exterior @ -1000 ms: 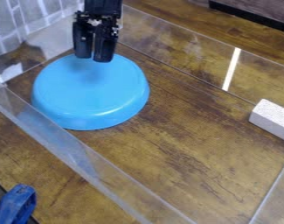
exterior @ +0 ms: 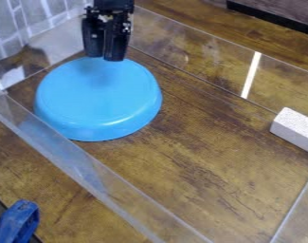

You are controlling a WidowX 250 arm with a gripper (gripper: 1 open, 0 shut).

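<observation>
A black gripper [exterior: 107, 43] hangs at the top left, just over the far part of a round light-blue disc [exterior: 98, 100] that lies on the wooden surface. Whether its fingers are apart or together, or hold anything, is hard to make out at this size.
A white block [exterior: 296, 128] lies at the right edge. A dark blue object [exterior: 14, 224] is at the bottom left corner. Clear plastic walls edge the wooden floor [exterior: 207, 161], whose middle and right are bare.
The gripper has shifted very slightly up from where it was; the disc and other things look unchanged.
</observation>
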